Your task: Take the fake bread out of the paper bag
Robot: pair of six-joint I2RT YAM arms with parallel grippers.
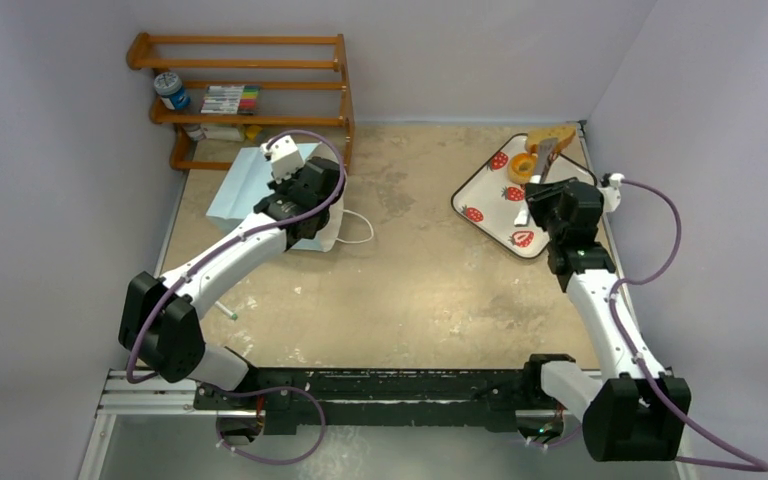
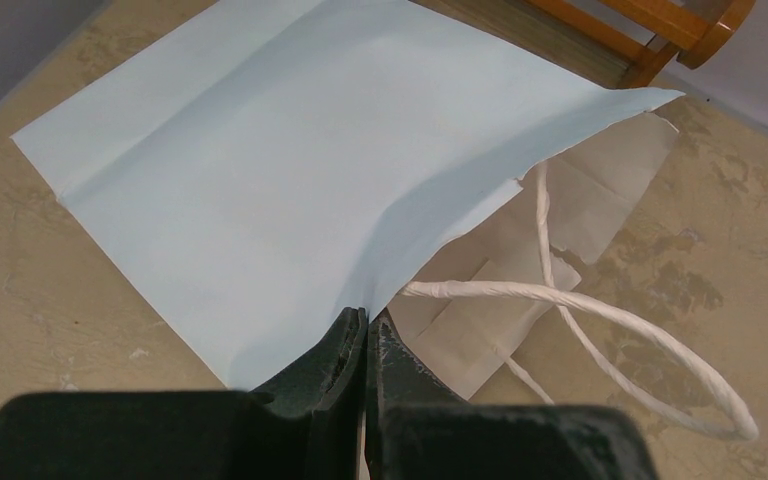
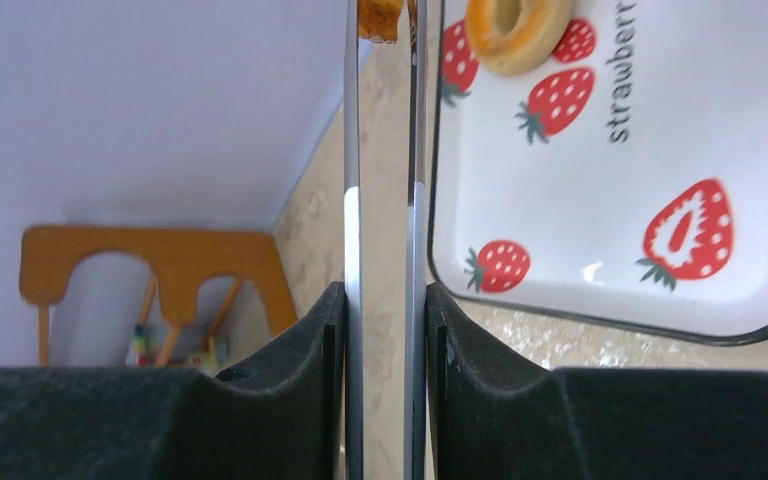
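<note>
The pale blue paper bag (image 1: 235,190) lies on the left of the table. My left gripper is shut on the edge of its mouth, where white cord handles (image 2: 640,330) stick out. On the right, my right gripper is closed around metal tongs (image 3: 416,240) with white grips. Between the tongs' far ends is a yellow-brown piece of fake bread (image 1: 552,137), above the back corner of the strawberry tray (image 1: 495,222). A ring-shaped bread (image 3: 512,45) rests on that tray. The bag's deep inside is hidden.
A wooden rack (image 1: 250,120) with a blue jar (image 1: 171,90) and markers stands behind the bag. A pen (image 1: 226,311) lies near the left arm. The table's middle is clear; the right wall rises close beside the tray.
</note>
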